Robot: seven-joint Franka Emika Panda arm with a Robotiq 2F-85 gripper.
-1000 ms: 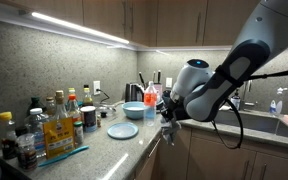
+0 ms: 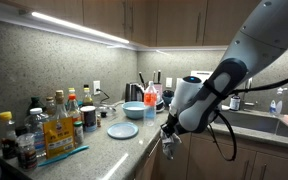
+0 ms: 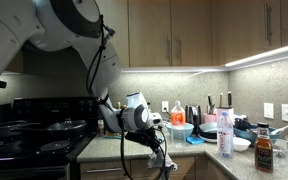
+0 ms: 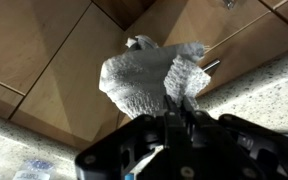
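A pale grey-white cloth (image 4: 149, 80) hangs from my gripper, which is shut on it, in the wrist view. The cloth spreads out below the dark fingers, in front of brown cabinet fronts. In exterior view 1 the gripper (image 2: 168, 132) is at the counter's front edge near the inner corner, and the cloth (image 2: 168, 148) dangles beside the cabinet doors. Exterior view 2 shows the cloth (image 3: 160, 162) below counter height, partly behind cables.
The speckled counter (image 2: 109, 158) carries a blue plate (image 2: 123, 130), a blue bowl (image 2: 134, 110), a clear bottle (image 2: 150, 105) and several sauce bottles. A sink (image 2: 264, 122) lies to the right. In exterior view 2 the stove (image 3: 34, 150) is at the left.
My arm has come down, with the cloth moving lower along the cabinet fronts and slightly left in exterior view 1. The counter objects have stayed put.
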